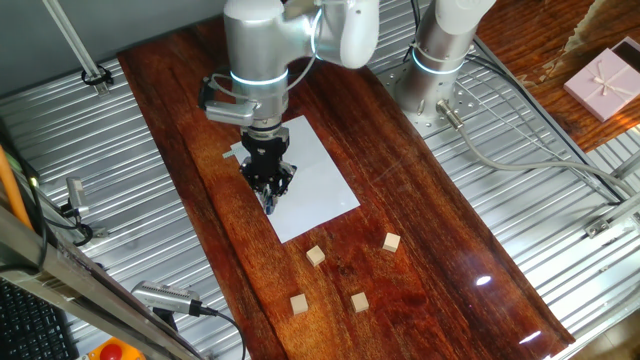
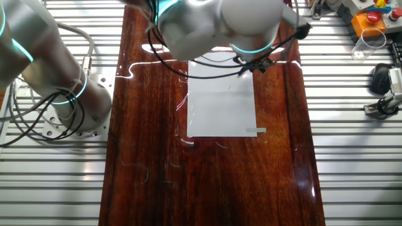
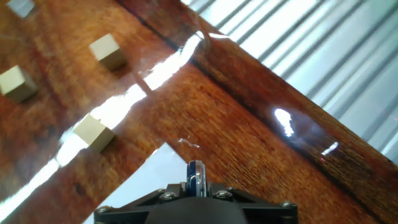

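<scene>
My gripper (image 1: 269,203) points down over the left edge of a white sheet of paper (image 1: 318,190) in exterior view 1. In the wrist view its two narrow, shiny dark fingers (image 3: 192,179) stand together, shut. No separate object shows clearly between them. Several small pale wooden cubes lie apart on the brown tabletop beyond the paper, among them a cube (image 1: 316,255) closest to the sheet and another cube (image 1: 391,242) to its right. In exterior view 2 the arm hides the gripper, while most of the paper (image 2: 221,107) shows.
A small checkered strip (image 2: 255,130) lies at one corner of the paper. The robot's base (image 1: 425,90) stands on the slatted metal table (image 1: 530,190) to the right. A pink box (image 1: 606,86) sits far off. Much of the wooden board (image 1: 440,290) is bare.
</scene>
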